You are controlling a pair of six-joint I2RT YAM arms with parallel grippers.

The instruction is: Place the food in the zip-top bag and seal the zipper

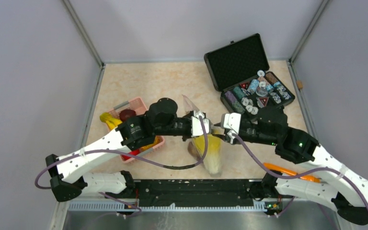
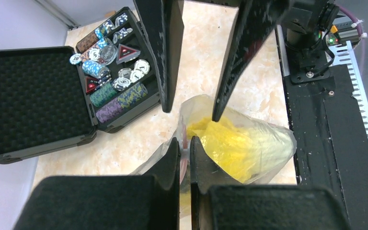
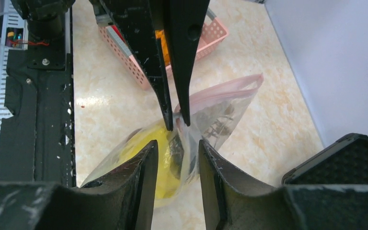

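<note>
The clear zip top bag [image 1: 212,160] lies at the front centre with yellow food [image 2: 225,148] and a brownish item inside. My left gripper is shut on the bag's pink zipper edge, which shows pinched between its fingertips in both wrist views. My right gripper is open just beside the bag's mouth, with its fingertips apart and the zipper strip behind them in the right wrist view; in the left wrist view its two fingers stand above the bag.
A pink basket [image 1: 136,103] with fruit is at the left. An open black case [image 1: 235,60] of poker chips is at the back right. An orange object [image 1: 278,168] lies at the front right. The back middle of the table is clear.
</note>
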